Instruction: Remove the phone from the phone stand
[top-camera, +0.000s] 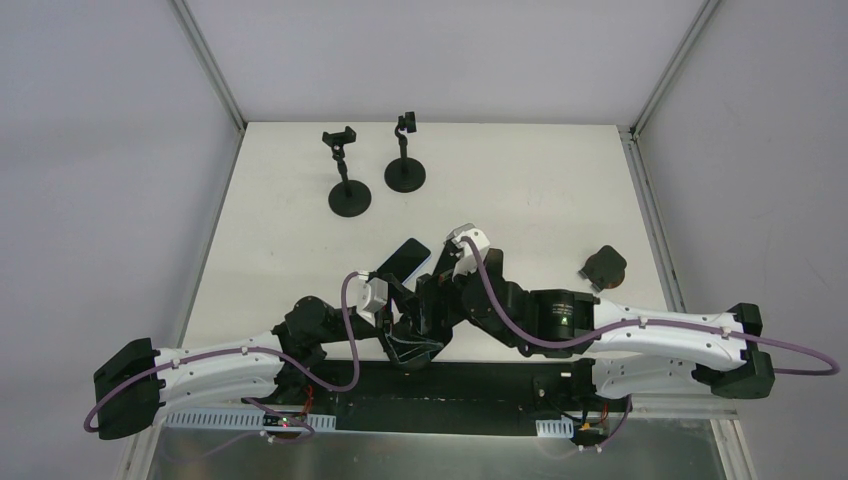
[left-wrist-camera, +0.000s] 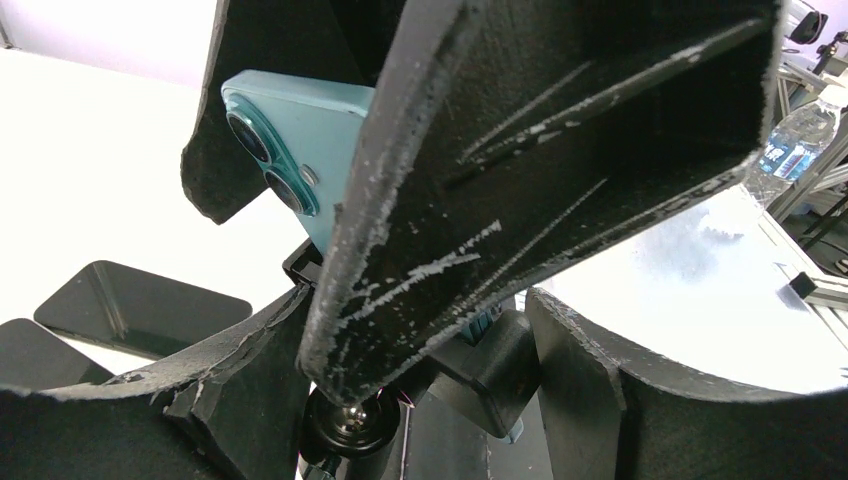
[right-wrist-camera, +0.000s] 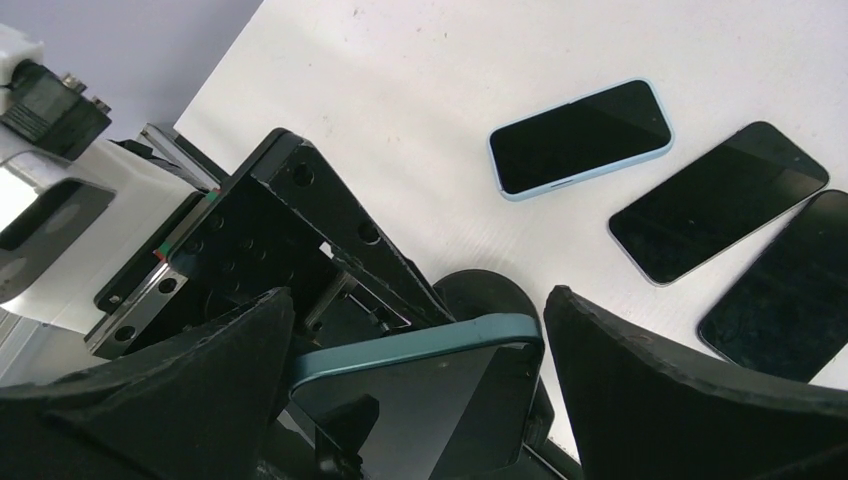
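Note:
At the table's front centre both grippers crowd round a stand holding a teal phone (left-wrist-camera: 300, 140). In the left wrist view my left gripper is low on the stand, its part-open fingers either side of the black holder and ball joint (left-wrist-camera: 350, 420). My right gripper's large scratched finger hangs over it, across the phone. In the right wrist view my right gripper is open, its fingers either side of the phone's top end. The top view largely hides the stand.
Several phones (right-wrist-camera: 580, 140) lie on the white table (top-camera: 520, 180) behind the grippers. Two empty stands (top-camera: 349, 197) (top-camera: 404, 175) stand at the back left; a dark object (top-camera: 604, 268) sits at the right edge. The back right of the table is clear.

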